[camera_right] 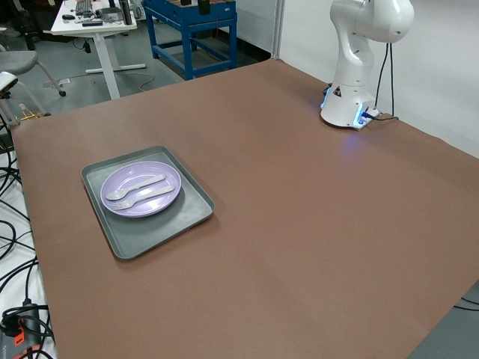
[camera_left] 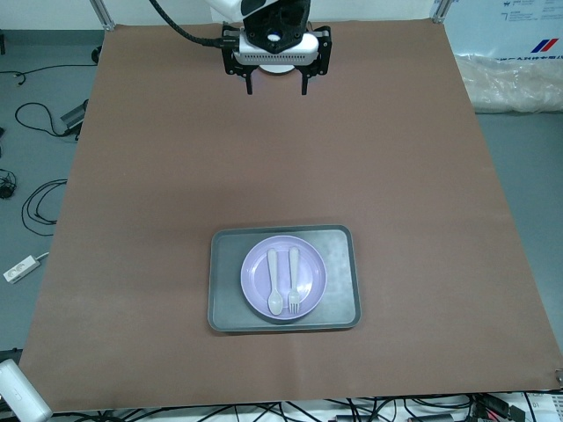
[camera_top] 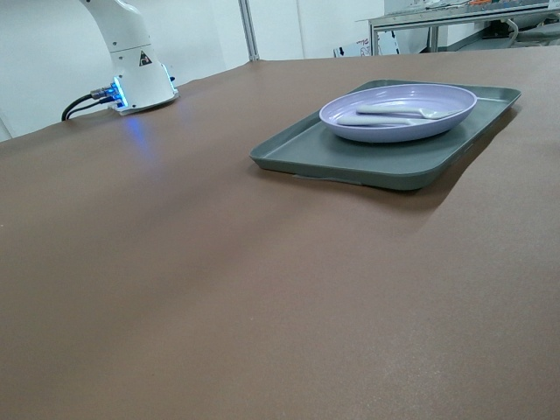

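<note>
A grey-green tray (camera_left: 227, 299) (camera_top: 289, 157) (camera_right: 179, 221) lies on the brown table. On it rests a lavender plate (camera_left: 255, 281) (camera_top: 464, 98) (camera_right: 120, 179) holding a white spoon (camera_left: 274, 301) and a white fork (camera_left: 294, 301) side by side. At the far end of the table in the left view, my gripper (camera_left: 276, 88) hangs with its two fingers wide apart, open and empty, well away from the tray. The top and right views show the arm's white base, and the right view also shows the gripper's dark fingertips at its top edge.
The brown table (camera_left: 369, 158) is otherwise bare, with wide free room between gripper and tray. Cables lie beyond its edges, and a white wall stands behind the arm base (camera_right: 344, 97).
</note>
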